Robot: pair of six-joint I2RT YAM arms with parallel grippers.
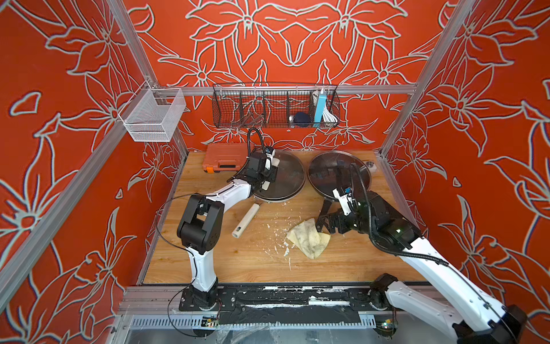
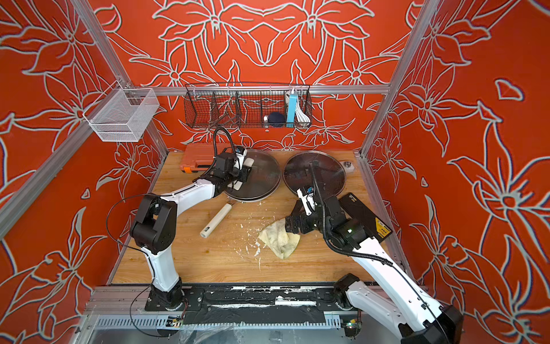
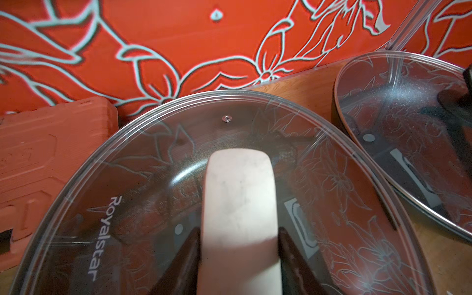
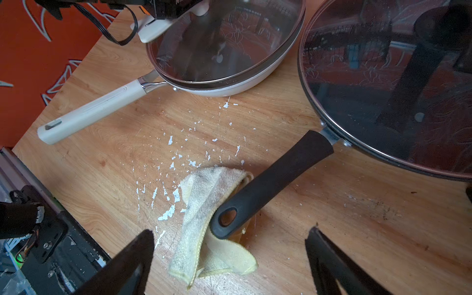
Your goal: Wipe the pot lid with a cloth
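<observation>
In the left wrist view, a round glass pot lid [image 3: 142, 142] marked Royalstar rests on the left pan. Its long white handle [image 3: 239, 206] lies between the fingers of my left gripper, which is shut on it. The pale yellow cloth [image 4: 196, 211] lies crumpled on the wooden table, partly under the end of a black pan handle [image 4: 285, 177]. My right gripper is open above the cloth, which shows in the gap between its fingers without being gripped. From above, that gripper [image 1: 331, 224] hovers just right of the cloth [image 1: 308, 240].
A second lidded pan [image 4: 393, 98] stands at the right, its handle reaching over the cloth. The left pan's white handle [image 1: 246, 220] points toward the front. White flakes [image 4: 172, 196] litter the table. An orange case [image 1: 226, 157] sits at the back left, and a black box [image 2: 365, 216] lies at the right.
</observation>
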